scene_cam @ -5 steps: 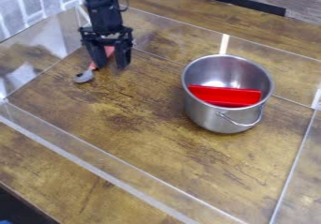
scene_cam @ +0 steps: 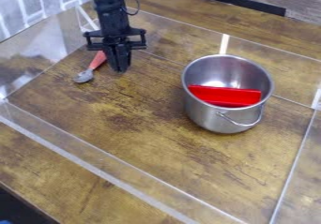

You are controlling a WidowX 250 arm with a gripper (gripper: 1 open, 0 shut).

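My black gripper (scene_cam: 119, 57) is low over the table at the upper left, beside a red-handled spoon (scene_cam: 84, 75) with a pale metal head. The spoon's handle runs up behind the fingers, partly hidden. Whether the fingers touch or hold it, and how wide they stand, is too small to tell.
A steel pot (scene_cam: 227, 119) with a bail handle stands on the right, a red block (scene_cam: 223, 95) inside it. Bare wooden table (scene_cam: 138, 162) fills the middle and front. A clear panel edge borders the left side.
The gripper has shifted slightly and turned at the spoon over the last second. The spoon and pot look about where they were.
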